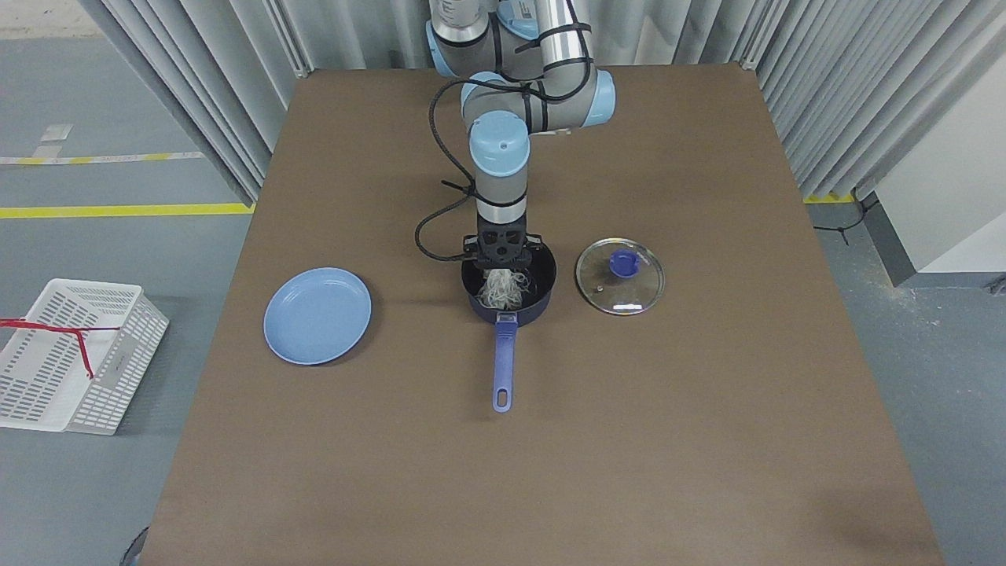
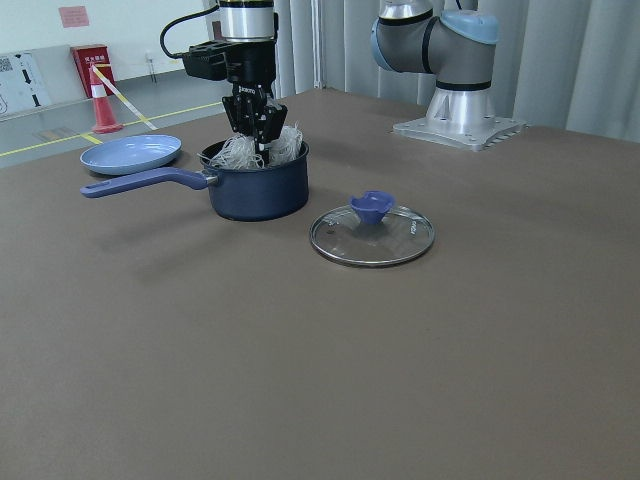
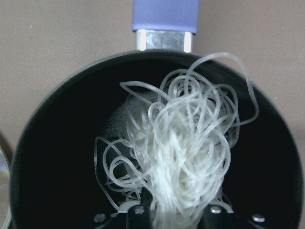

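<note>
A dark blue pot point(image 2: 259, 197) with a long blue handle point(image 1: 504, 358) stands mid-table. My gripper is down inside it, shut on a tangled bundle of white noodle-like strands point(image 3: 183, 143), which fills much of the pot's inside. In the camera left view some strands rise just above the rim around the black fingers. A glass lid point(image 1: 603, 283) with a blue knob point(image 1: 624, 263) lies beside the pot, to the right in the front view. A round blue plate point(image 1: 317, 316) lies to the left of the pot, apart from it.
The brown table point(image 1: 547, 472) is clear toward the front and on the far right. A white perforated basket point(image 1: 94, 406) sits on the floor left of the table. The robot base point(image 2: 460, 130) stands at the back, near grey curtains.
</note>
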